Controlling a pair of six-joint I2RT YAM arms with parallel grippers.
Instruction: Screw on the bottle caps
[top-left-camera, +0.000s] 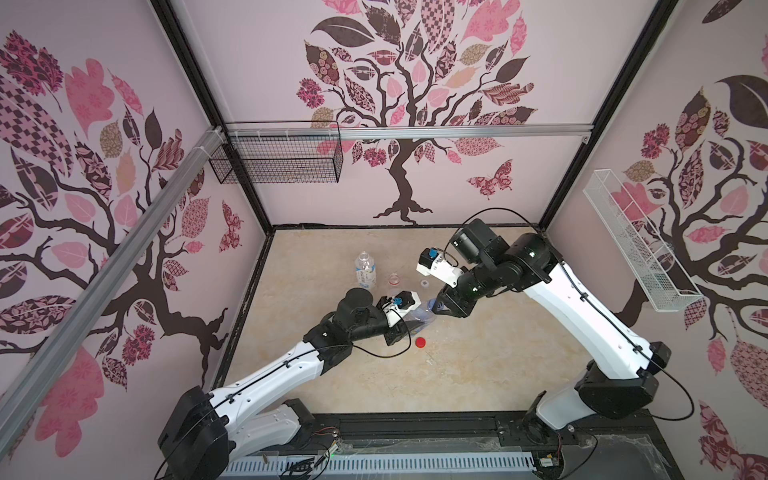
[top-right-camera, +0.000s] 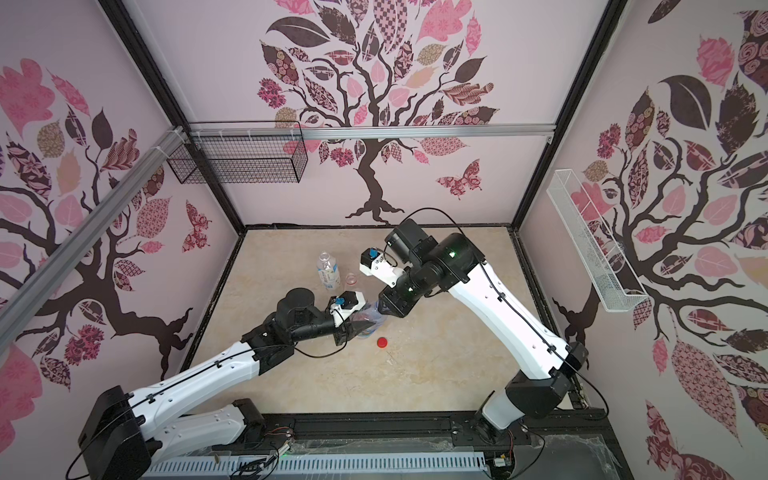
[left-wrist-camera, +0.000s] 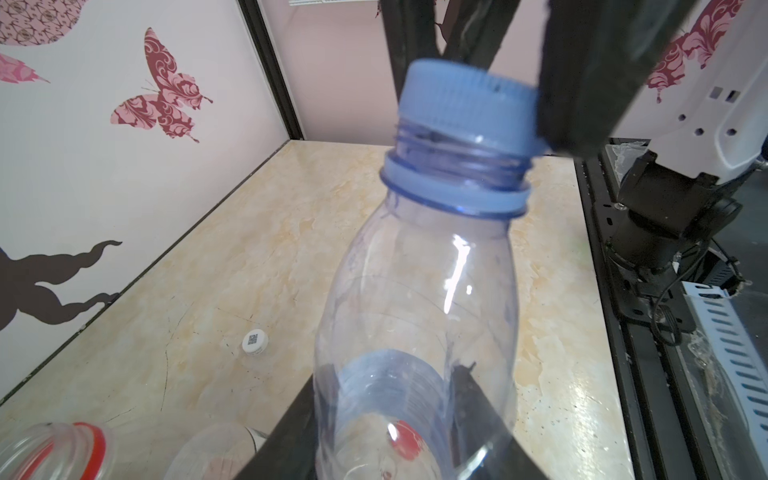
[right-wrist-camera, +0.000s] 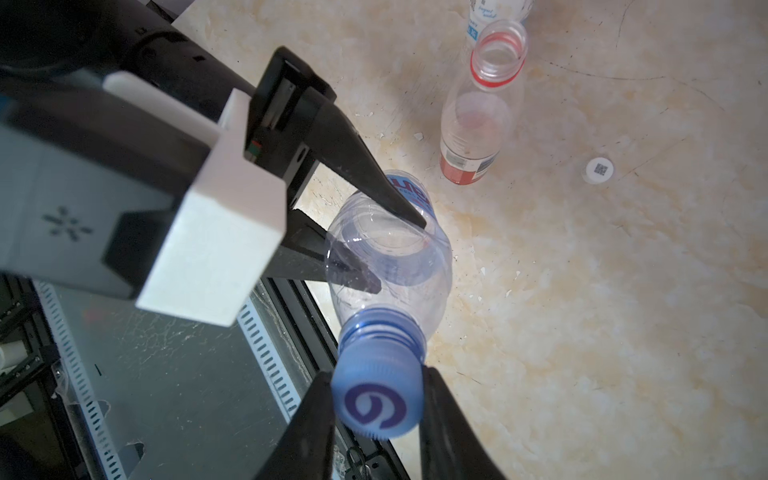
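A clear bottle is held in the air between my two grippers. My left gripper is shut on its body from the side. My right gripper is shut on the blue cap, which sits on top of the neck; threads show just below the cap in the left wrist view. A red-ringed bottle and a bottle with a blue label stand on the table. A white cap and a red cap lie loose on the table.
The tabletop is mostly free at its left and right parts. A black wire basket and a white basket hang on the walls above it. Both arms meet over the table's middle.
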